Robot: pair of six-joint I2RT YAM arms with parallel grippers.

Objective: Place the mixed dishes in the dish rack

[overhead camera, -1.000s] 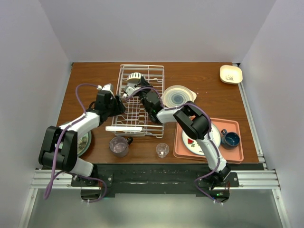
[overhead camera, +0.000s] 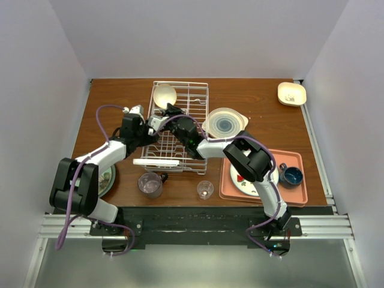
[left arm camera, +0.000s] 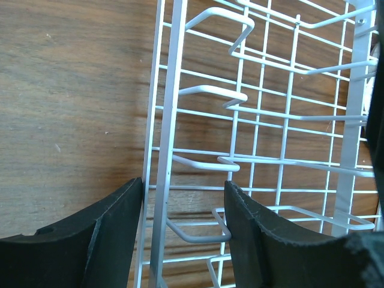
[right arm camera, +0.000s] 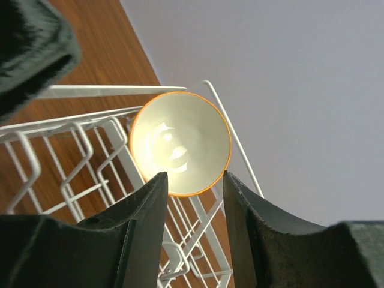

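The white wire dish rack (overhead camera: 191, 99) stands in the middle of the table. At its far left end leans a cream bowl (overhead camera: 164, 95), its pale inside and orange rim (right arm camera: 180, 144) showing in the right wrist view. My right gripper is at the bowl's near rim, its fingers parted with nothing held between them. My left gripper is shut on the rack's left side, with the rail and a wire loop between its fingers. A white dish (overhead camera: 157, 162) lies edge-on at the rack's near end.
Right of the rack are stacked plates (overhead camera: 225, 123). An orange tray (overhead camera: 264, 200) holds a plate and a dark blue mug (overhead camera: 291, 176). A square bowl (overhead camera: 291, 93) is far right. A glass mug (overhead camera: 150, 185) and small glass (overhead camera: 205, 189) stand in front; a green-rimmed plate (overhead camera: 107, 180) is left.
The bowl has shifted back and left in the rack and tipped over, so its inside now shows instead of its ribbed outside. My right gripper has moved slightly left; the left arm stays put.
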